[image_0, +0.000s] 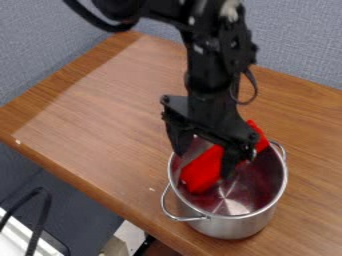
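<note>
A silver pot (235, 215) with wire side handles stands at the lower right of the wooden table. A red elongated object (202, 170) lies tilted inside it. My black gripper (206, 143) hangs over the pot with its fingers apart, one at the left rim and one over the right part of the red object, which it partly hides.
The table (94, 110) is bare to the left and behind the arm. Its front left edge drops to a dark area with cables and a white object (19, 245). Grey padded walls stand at the back.
</note>
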